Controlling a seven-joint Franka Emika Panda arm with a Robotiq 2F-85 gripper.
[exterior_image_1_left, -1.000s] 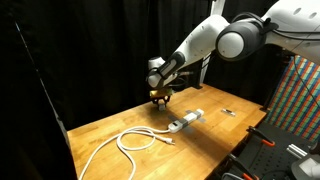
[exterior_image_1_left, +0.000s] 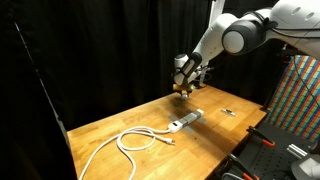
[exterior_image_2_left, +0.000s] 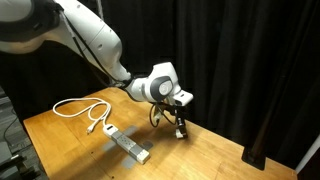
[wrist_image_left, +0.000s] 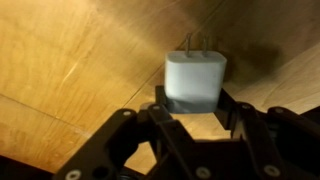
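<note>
In the wrist view a small white plug-in block (wrist_image_left: 194, 78) with metal prongs on its far end is gripped by my gripper, whose black fingers stand on either side of it. Exterior view 2 has the gripper (exterior_image_2_left: 180, 128) low over the table's far part, with the white block at its tip. From exterior view 1 the gripper (exterior_image_1_left: 184, 94) is small, near the back of the table. Whether the block touches the wood is hard to tell. A white power strip (exterior_image_1_left: 186, 121) lies flat on the table, apart from the gripper.
The strip's white cord (exterior_image_1_left: 124, 143) loops over the wooden table (exterior_image_1_left: 95, 135). A small flat item (exterior_image_1_left: 229, 112) lies on the right side. Black curtains (exterior_image_1_left: 100, 60) hang behind the table. Much of the tabletop is bare.
The arm and gripper have moved to the right in exterior view 1, along the back of the table. Power strip and cord have stayed put.
</note>
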